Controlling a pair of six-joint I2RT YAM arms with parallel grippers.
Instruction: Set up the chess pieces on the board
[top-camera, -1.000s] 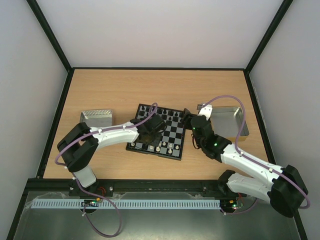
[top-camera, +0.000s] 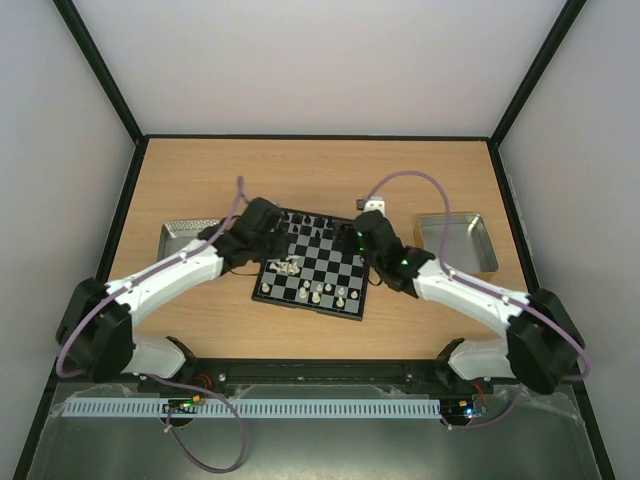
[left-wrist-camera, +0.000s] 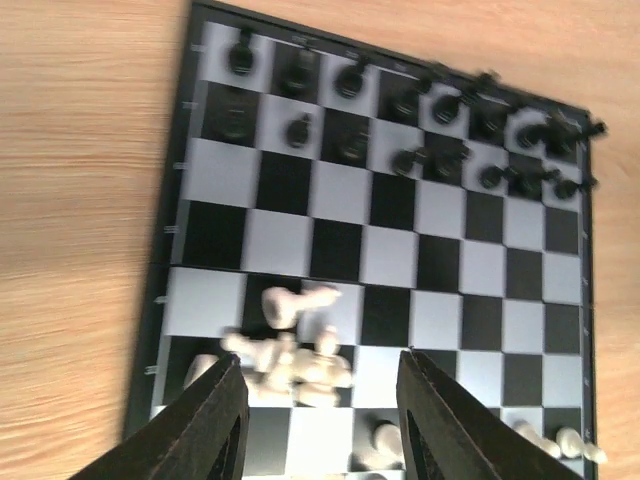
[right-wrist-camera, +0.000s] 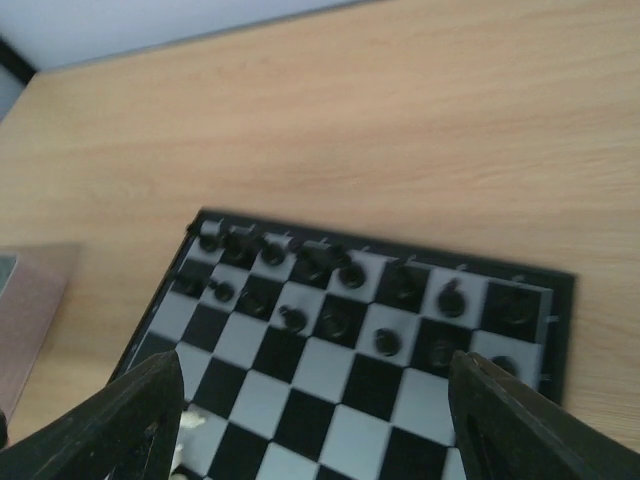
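The chessboard (top-camera: 330, 265) lies mid-table. Dark pieces (left-wrist-camera: 350, 80) fill the far rows. White pieces (left-wrist-camera: 285, 305) form a cluster, some apparently lying down, on the near left, with others along the near row (top-camera: 315, 298). My left gripper (top-camera: 275, 240) hangs over the board's left; in its wrist view the fingers frame the near squares, apart, with nothing visible held. My right gripper (top-camera: 348, 240) is open over the board's right side, empty, facing the dark pieces.
A metal tray (top-camera: 182, 235) sits at the left, partly behind the left arm, and another tray (top-camera: 455, 240) at the right. The back of the table (top-camera: 300, 170) is clear.
My left arm has pulled back up and leftward, uncovering the white cluster. My right arm has moved leftward over the board's right side.
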